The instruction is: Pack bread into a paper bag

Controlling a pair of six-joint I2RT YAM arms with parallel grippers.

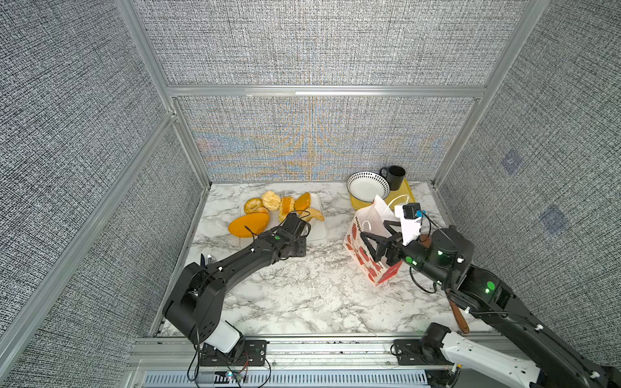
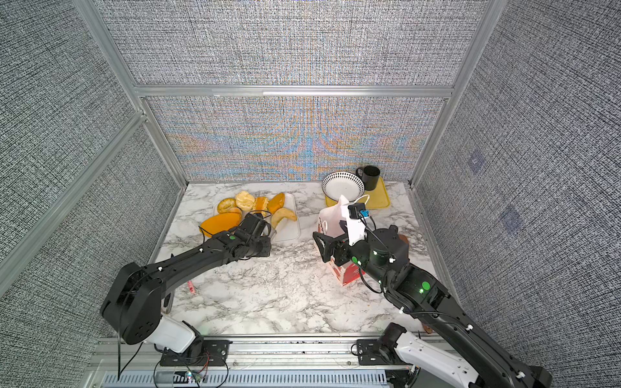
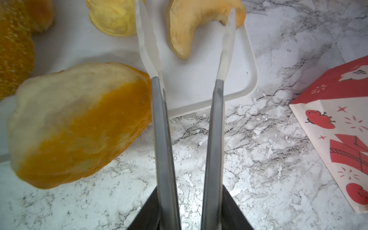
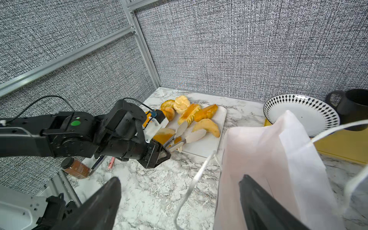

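Observation:
My left gripper (image 1: 300, 240) is shut on a pair of metal tongs (image 3: 216, 126) with pale tips. Spread apart, the tongs hold nothing between them; their tips hang over the white tray (image 3: 251, 82). Beside the left tip lies a large orange-brown loaf (image 3: 84, 122), and a curved crescent bread (image 3: 182, 34) reaches between the tips. Several more breads, including a braided one (image 4: 188, 114), lie farther back. The paper bag (image 1: 372, 258), white and red, stands upright with its mouth open. Over its mouth my right gripper is open, a white bag handle (image 4: 191, 187) showing between its fingers.
Behind the bag, a patterned white bowl (image 1: 368, 186) and black mug (image 1: 394, 177) stand on a yellow mat (image 4: 341, 147). A brown jar (image 4: 75, 167) stands at the left. Bare marble lies between tray and bag.

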